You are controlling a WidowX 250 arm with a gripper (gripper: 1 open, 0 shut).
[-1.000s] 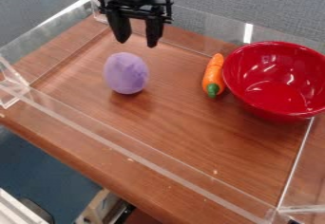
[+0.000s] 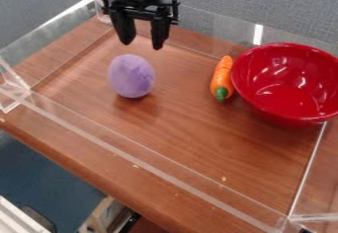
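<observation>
A black gripper [image 2: 141,38] hangs at the top centre of the camera view, open, its two fingers apart with nothing between them. Below it a purple ball-like object [image 2: 130,76] rests on the wooden table [image 2: 172,163]. To the right lies an orange toy carrot [image 2: 222,77] with its green end toward the front, beside a red bowl [image 2: 284,87], which is empty.
Clear plastic walls border the work area on the table. The front and middle of the table are bare. Blue floor shows at the lower left.
</observation>
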